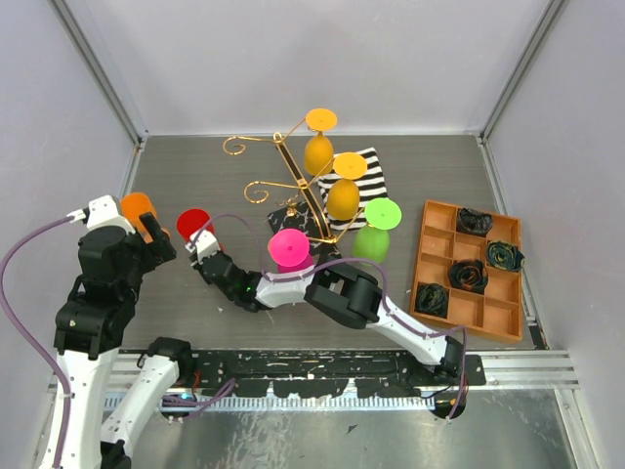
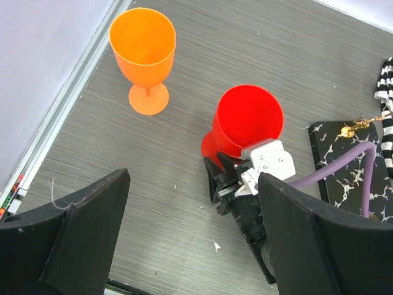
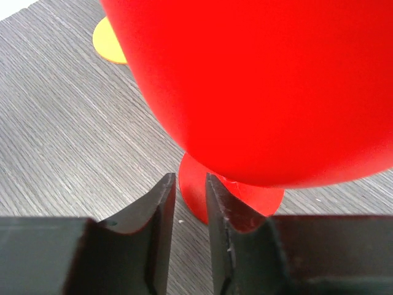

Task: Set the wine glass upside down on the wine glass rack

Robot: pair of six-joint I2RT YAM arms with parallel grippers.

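A red wine glass (image 1: 194, 223) stands upright on the table; in the left wrist view its bowl (image 2: 252, 117) leans over a round foot. In the right wrist view the red foot (image 3: 245, 195) shows beyond my right gripper, whose fingers are partly open, with a narrow gap and no stem visible between them. The bowl hides the stem there. Wide open and empty, my left gripper is near an upright orange glass (image 2: 142, 52). The gold wine glass rack (image 1: 305, 186) holds upside-down yellow (image 1: 318, 154), green (image 1: 371, 242) and pink (image 1: 290, 250) glasses.
An orange compartment tray (image 1: 430, 249) with dark coiled bundles lies at the right. A striped cloth (image 1: 369, 181) is behind the rack, whose base is a black marbled slab (image 2: 347, 163). My right forearm passes close in front of the pink and green glasses.
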